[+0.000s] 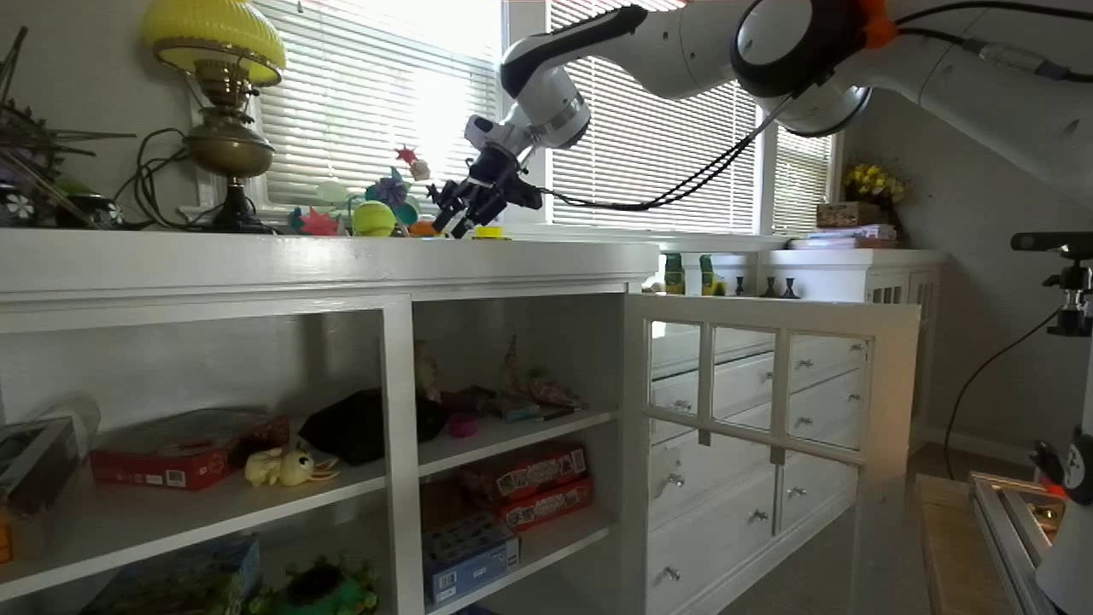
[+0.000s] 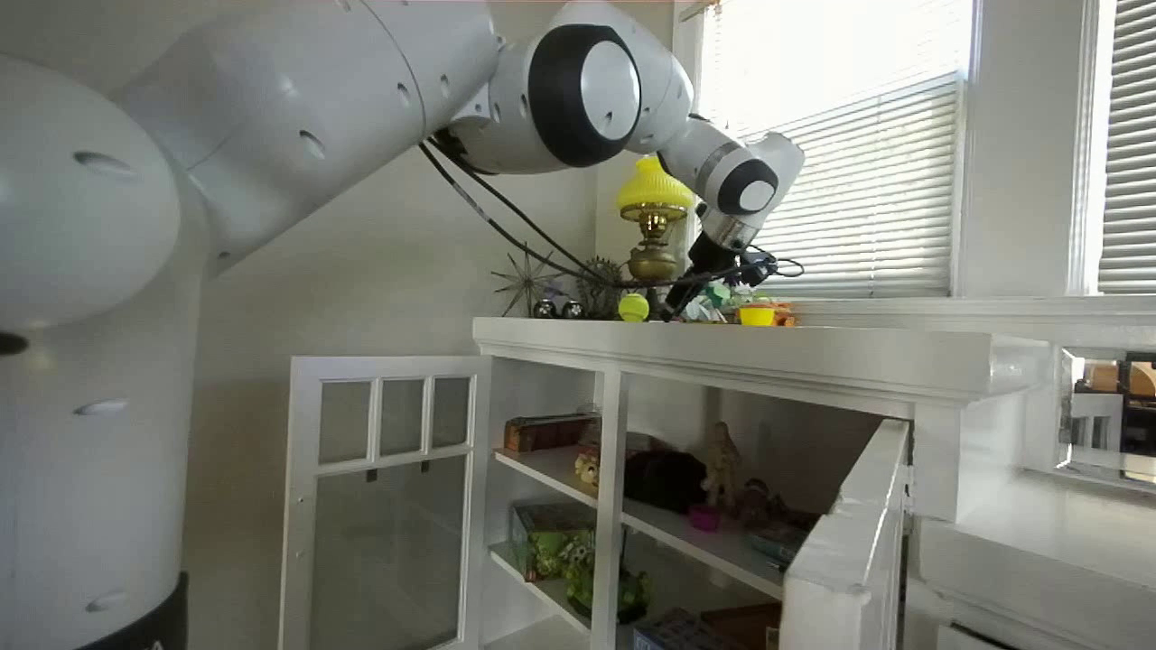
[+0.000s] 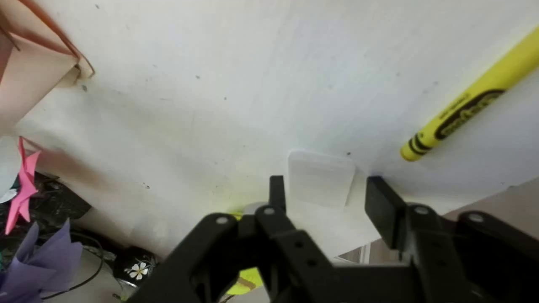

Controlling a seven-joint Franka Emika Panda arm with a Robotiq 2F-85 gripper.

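My gripper is partly open just over the white cabinet top (image 3: 242, 101). In the wrist view, a small, pale, flat square piece (image 3: 321, 177) lies on that surface, framed by the two black fingertips. A gap shows on both sides of it, and whether the tips touch the surface is hard to tell. Right of it lies a yellow crayon (image 3: 467, 108), outside the fingers. From the first exterior view, the gripper (image 1: 451, 227) points down between a yellow-green ball (image 1: 373, 219) and a yellow object (image 1: 489, 232).
Paper flowers, including a purple one (image 3: 43, 262), crowd the wrist view's left. A brass lamp with a yellow shade (image 1: 213, 36) stands farther left on the cabinet. Below, a glass-paned door (image 1: 768, 379) hangs open beside filled shelves. The cabinet top right of the gripper looks clear beyond the yellow crayon.
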